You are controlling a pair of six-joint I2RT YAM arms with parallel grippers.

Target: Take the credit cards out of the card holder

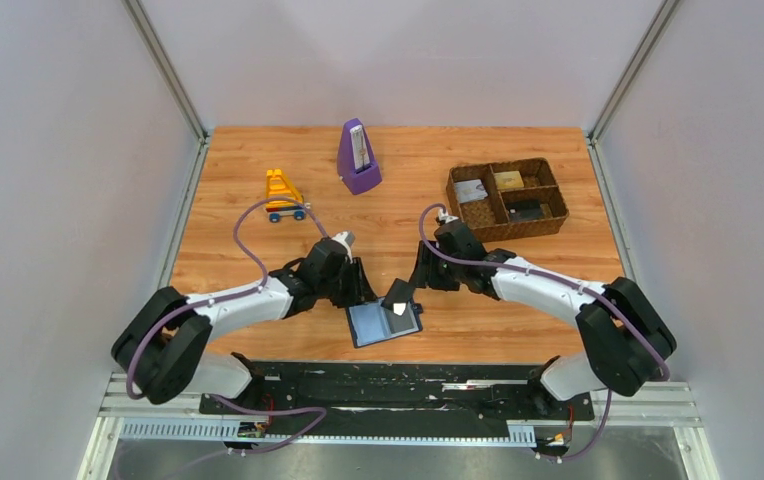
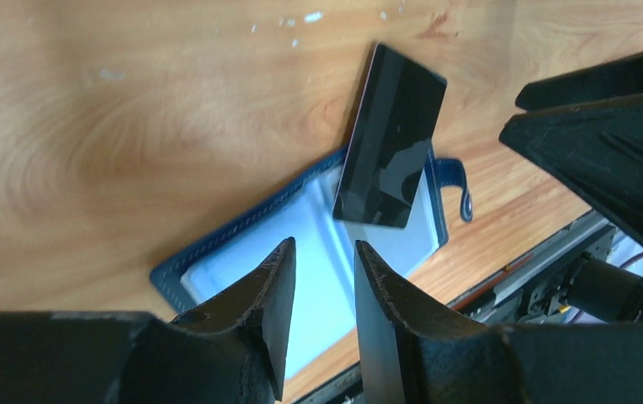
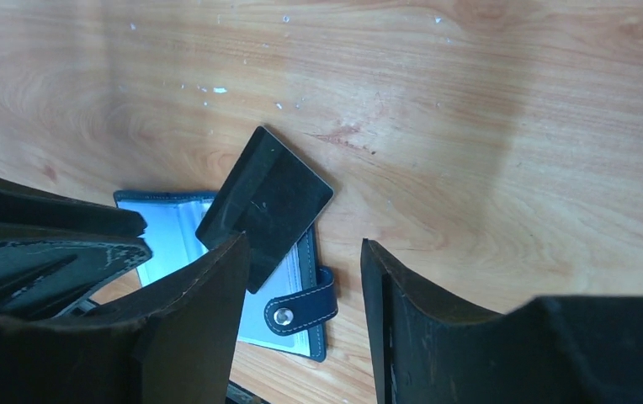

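The blue card holder (image 1: 373,326) lies spread out near the table's front edge, with pale pockets (image 2: 301,265) and a strap (image 3: 305,305) on its right side. Across its right half rests the black credit card (image 3: 280,189), tilted and overhanging the far edge onto the wood. My right gripper is open and empty, beyond the holder's right side in the top view. Over the holder's left part, my left gripper stands open a smaller way, with nothing gripped. Whether other cards sit inside the pockets cannot be made out.
A wicker basket (image 1: 513,229) with compartments stands at the back right, holding a white card (image 1: 469,190), a yellowish card (image 1: 508,180) and something dark (image 1: 526,210). A purple metronome (image 1: 358,180) and a yellow toy (image 1: 280,187) stand further back. Mid-table wood is clear.
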